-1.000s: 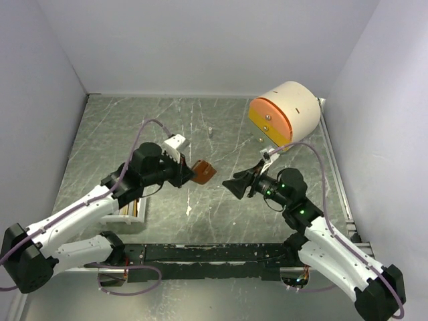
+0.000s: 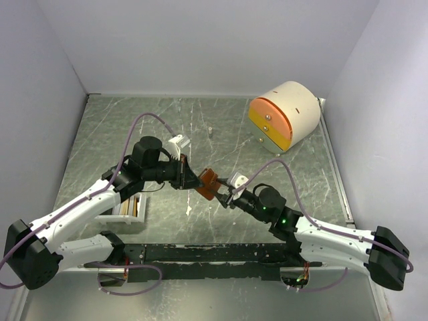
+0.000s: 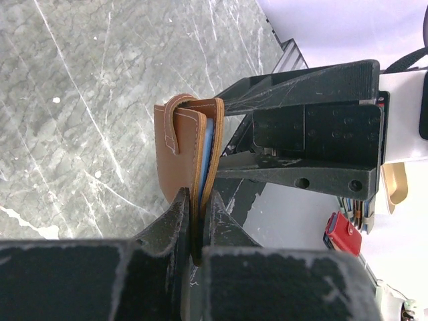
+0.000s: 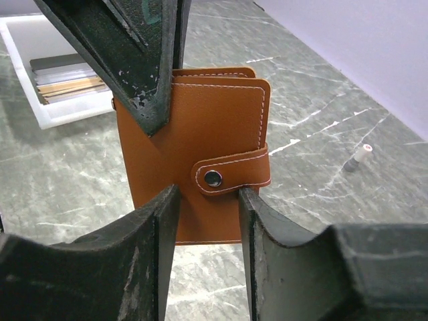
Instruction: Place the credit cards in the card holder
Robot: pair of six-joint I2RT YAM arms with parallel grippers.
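Observation:
The brown leather card holder [image 2: 207,179] is held up near the middle, upright in both wrist views, with a snap strap [image 4: 234,167] and a blue edge inside [image 3: 206,154]. My left gripper [image 2: 194,182] is shut on it. My right gripper [image 2: 223,190] is at the holder from the right, its fingers close on the strap in the right wrist view; how far they are shut is hard to tell. A white tray [image 2: 134,217] with card-like items lies at the left, partly under the left arm.
A cream rounded box [image 2: 297,107] with orange and yellow front stands back right. A small white cylinder [image 2: 210,132] stands behind the grippers. The back left of the table is clear.
My right gripper has come left to the card holder. My left gripper moved a little with the holder, which is now turned more steeply.

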